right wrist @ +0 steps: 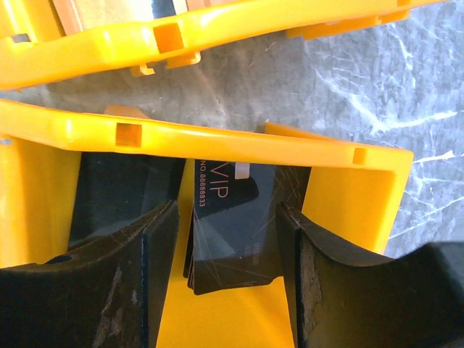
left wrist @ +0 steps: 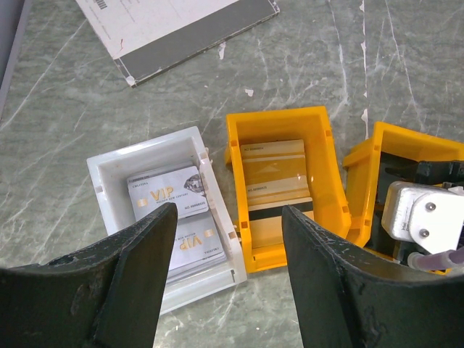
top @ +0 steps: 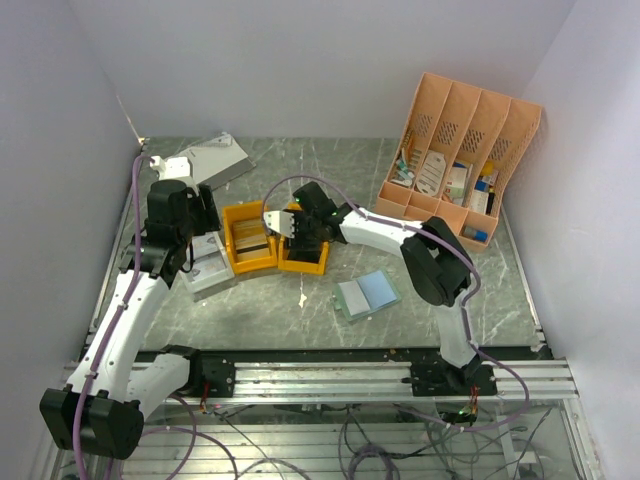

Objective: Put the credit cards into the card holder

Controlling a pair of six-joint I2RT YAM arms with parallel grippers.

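The left wrist view shows silver VIP cards (left wrist: 171, 194) in a white bin (left wrist: 108, 193) and gold cards (left wrist: 274, 171) in a yellow bin (left wrist: 338, 199). My left gripper is over these two bins, its fingers apart and nothing between them. Black VIP cards (right wrist: 233, 235) lie in a second yellow bin (right wrist: 342, 217). Above that bin my right gripper stands open; the upper black card shows beyond and between its fingertips, and contact cannot be made out. A flat, open blue-and-grey folder, possibly the card holder (top: 366, 295), rests on the table at front right of the bins.
An orange rack (top: 455, 150) filled with small items stands at the back right. A grey-and-white flat box (top: 215, 160) lies at the back left. Both yellow bins stand close together. Bare tabletop (top: 460, 310) stretches right of the folder.
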